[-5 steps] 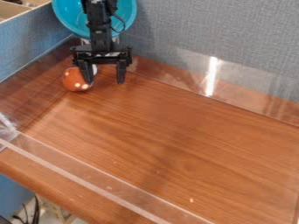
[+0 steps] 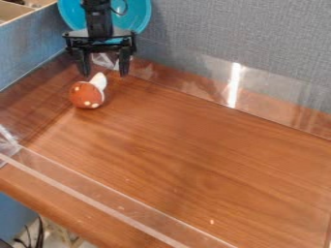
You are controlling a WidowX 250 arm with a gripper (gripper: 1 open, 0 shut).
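Observation:
My black gripper hangs at the upper left of the camera view, in front of a blue round bowl or plate by the wall. Its two fingers are spread apart with nothing visible between them. A small orange-red object with white spots and a white part, perhaps a toy, lies on the wooden surface just below and left of the gripper, apart from it.
The wooden surface is clear across the middle and right. A blue side wall bounds it at the left, a grey speckled wall at the back, and clear plastic edging runs along the front.
My gripper has risen and shifted left, away from the orange object, which now shows more fully.

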